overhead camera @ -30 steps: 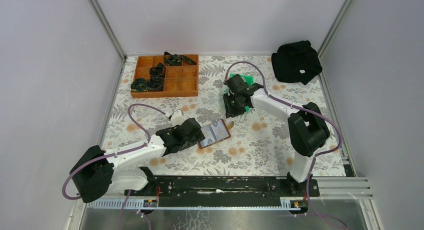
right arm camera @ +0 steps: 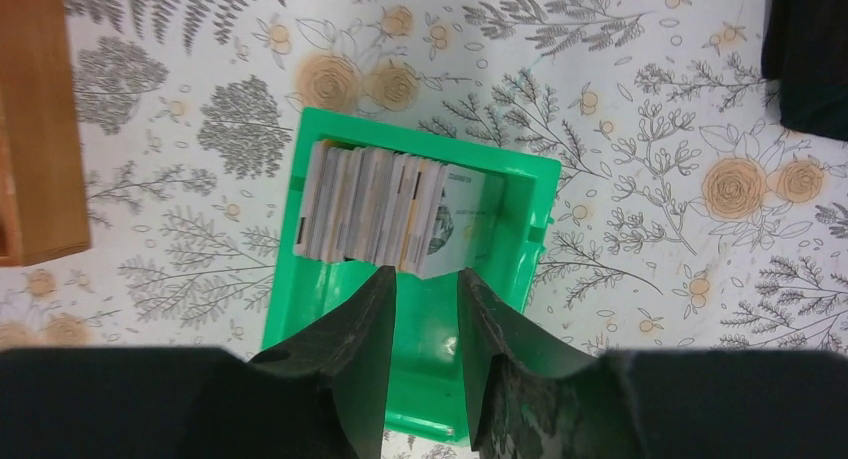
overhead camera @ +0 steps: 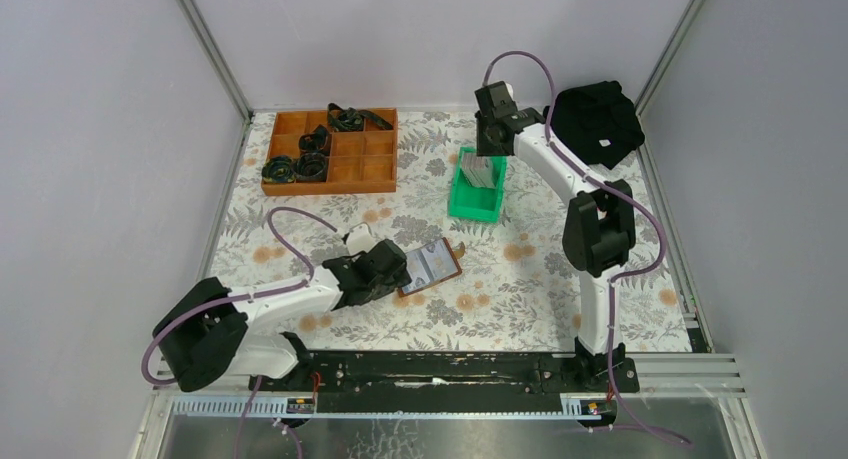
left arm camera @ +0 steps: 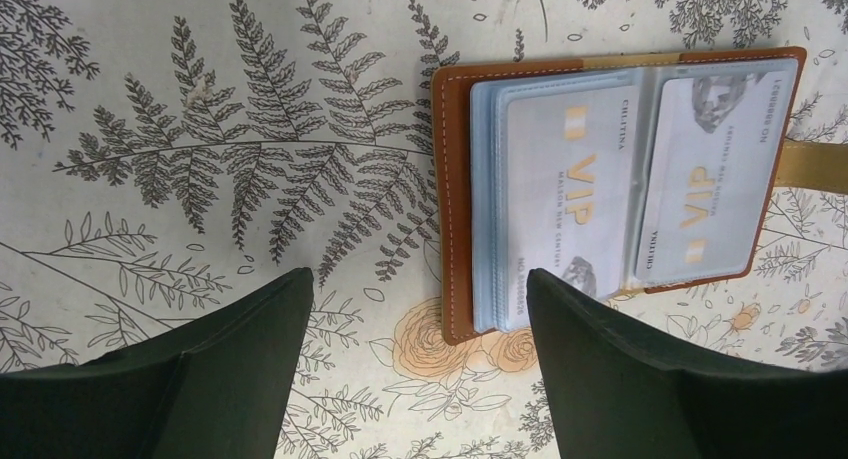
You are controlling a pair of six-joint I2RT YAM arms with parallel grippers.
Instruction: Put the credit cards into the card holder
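The card holder (left arm camera: 455, 209) lies unfolded on the table, brown with clear sleeves; a white VIP card (left arm camera: 565, 179) shows on one side and another VIP card (left arm camera: 705, 179) on the other. My left gripper is above its edge, fingers apart and empty, one finger overlapping the sleeves in view. In the green box (right arm camera: 420, 139) a row of cards (right arm camera: 375, 209) stands on edge, and a leaning card (right arm camera: 460, 219) shows its printed side. Over this box hangs my right gripper, fingers parted, nothing between the fingers.
An orange-brown compartment tray (overhead camera: 345, 186) with dark coiled straps (overhead camera: 312, 167) stands at the back left. Black folded cloth (overhead camera: 595, 124) lies at the back right. Between the box and the front edge, the right side of the patterned table (overhead camera: 540, 279) is clear.
My right gripper has swung away from beside the card holder to the far end of the green box, uncovering most of it. My left gripper has shifted slightly toward the card holder, which stays put.
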